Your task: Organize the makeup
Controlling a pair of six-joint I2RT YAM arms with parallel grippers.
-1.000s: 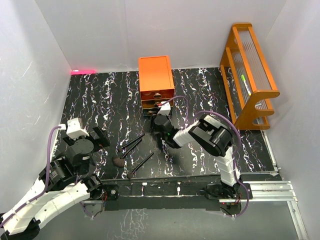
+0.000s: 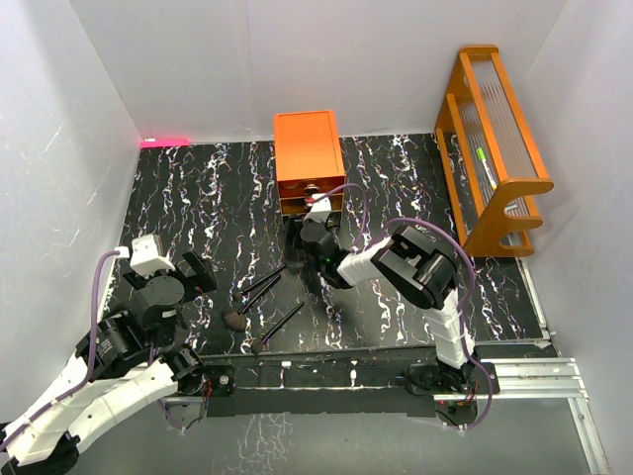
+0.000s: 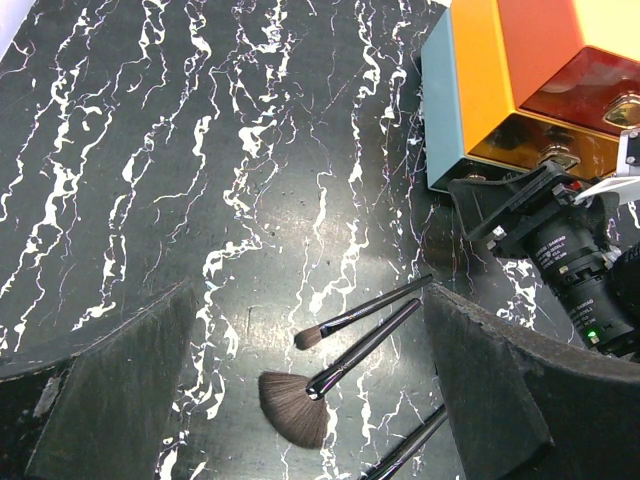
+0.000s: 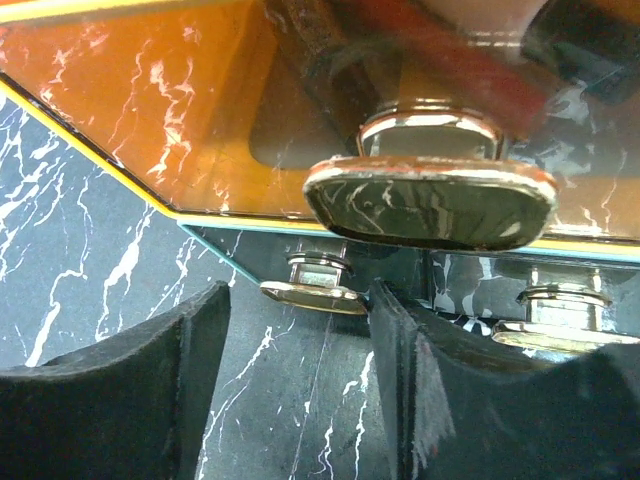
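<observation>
The makeup box (image 2: 308, 148) stands at the back with an orange top; clear-fronted drawers show metal knobs. In the right wrist view, my right gripper is part open at the lowest tier, its fingertips on either side of the left small knob (image 4: 318, 296); contact cannot be told. Above it juts the larger knob (image 4: 430, 203) of the orange drawer. A small brush (image 3: 362, 317), a fan brush (image 3: 362, 350) and a third brush (image 3: 418, 440) lie on the table, the last partly hidden. My left gripper hovers open and empty over the left side.
A wooden rack (image 2: 495, 158) with ribbed clear panels stands at the right, a green-tipped stick inside. A pink item (image 2: 164, 142) lies at the back left edge. The marbled table between rack and box is mostly clear, as is the area left of the box.
The right gripper has shifted slightly left and towards the box front, its fingers looking wider apart. The left arm, the brushes and the box look unmoved.
</observation>
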